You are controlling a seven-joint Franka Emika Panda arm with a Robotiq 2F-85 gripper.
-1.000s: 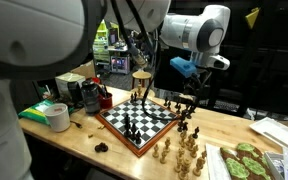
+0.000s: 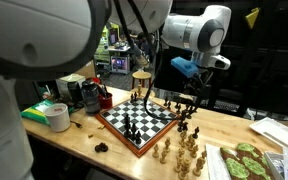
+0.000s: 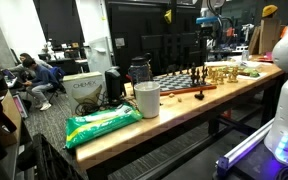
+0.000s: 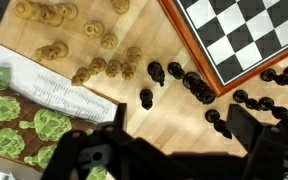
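The chessboard (image 2: 136, 120) lies on the wooden table with a brown border; one corner of the board (image 4: 239, 40) shows at the upper right in the wrist view. Dark chess pieces (image 4: 146, 98) stand loose beside it, several of them between and around my fingers as seen from above. Light wooden pieces (image 4: 109, 68) are grouped farther left in that view, off the board. My gripper hangs above the dark pieces, its fingers wide apart and nothing held between them. Against the dark background of exterior view 1 the fingertips are hard to make out.
A mat with green patterns (image 4: 34, 120) lies beside the light pieces. A white mug (image 2: 58, 117), a coffee pot (image 2: 91, 97) and a green bag (image 3: 102, 124) occupy the table's other end. A white tray (image 2: 278, 133) rests at the far right edge.
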